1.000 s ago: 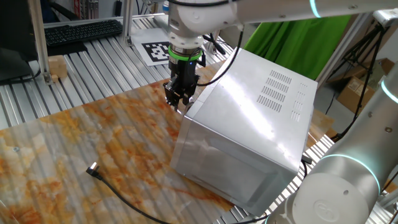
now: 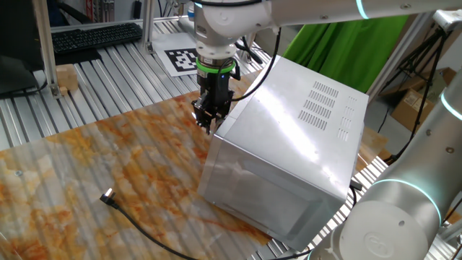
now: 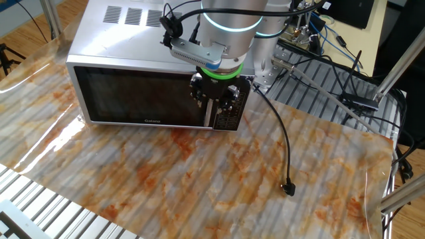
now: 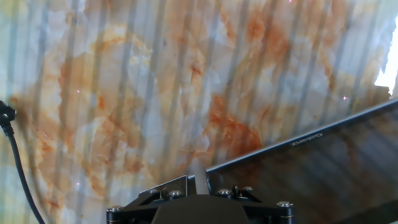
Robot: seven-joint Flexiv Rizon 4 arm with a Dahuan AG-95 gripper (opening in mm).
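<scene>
A silver microwave (image 2: 289,123) with a dark glass door (image 3: 143,96) stands closed on the marbled sheet. Its upright silver handle (image 3: 211,114) runs along the door's edge beside the control panel (image 3: 230,114). My gripper (image 3: 214,103) points down in front of the door, right at this handle. In the wrist view the handle (image 4: 199,177) shows as a pale bar between the black fingers, with the door (image 4: 305,180) at the right. Whether the fingers press on the handle or stand around it cannot be told. The arm partly hides the panel.
A black cable with a plug (image 2: 108,196) lies on the marbled sheet (image 2: 79,159), clear of the gripper. The sheet before the door is otherwise bare. A keyboard (image 2: 97,37) lies at the back.
My gripper has shifted very slightly beside the microwave's front and sits a touch lower. The microwave, its door and the cable have not moved.
</scene>
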